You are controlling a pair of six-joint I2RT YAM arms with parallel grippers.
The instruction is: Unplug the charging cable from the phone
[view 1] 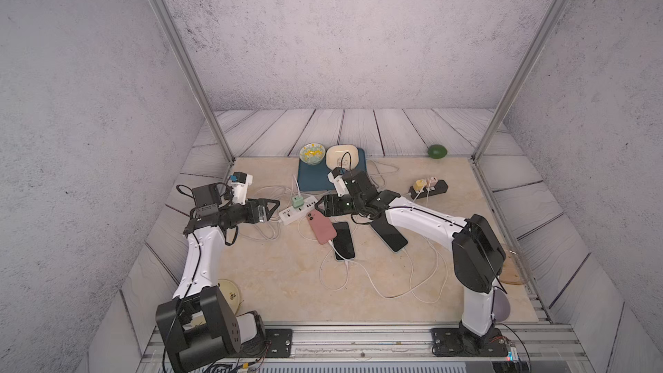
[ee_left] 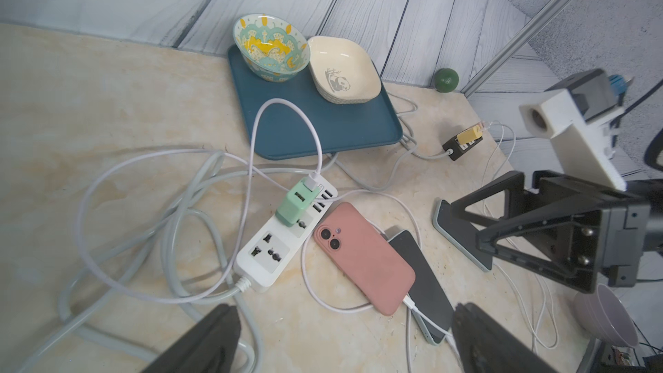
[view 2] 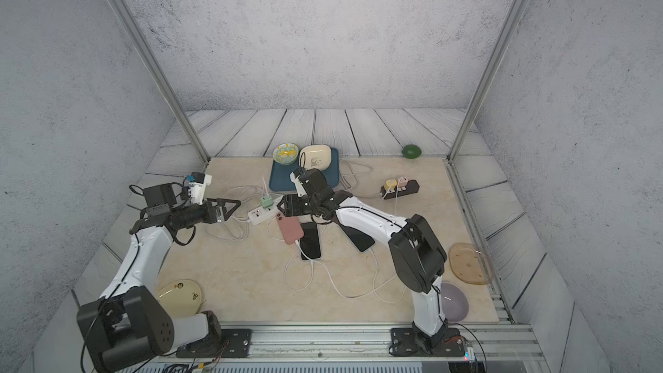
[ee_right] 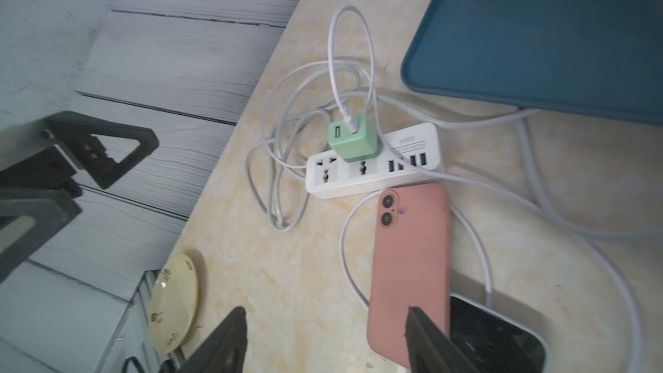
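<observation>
The pink phone lies face down, partly over a black phone, with a white cable's connector at its lower end. Another dark phone lies to the right. A green charger sits on the white power strip. My left gripper stands open with nothing between its fingers, left of the strip. My right gripper is open and empty, raised over the table near the pink phone's top end, with its fingertips blurred in the right wrist view.
A blue tray with two bowls stands at the back. A black power strip is at the right, plates and a purple bowl near the front corners. Loose cables cover the middle. The front centre is fairly clear.
</observation>
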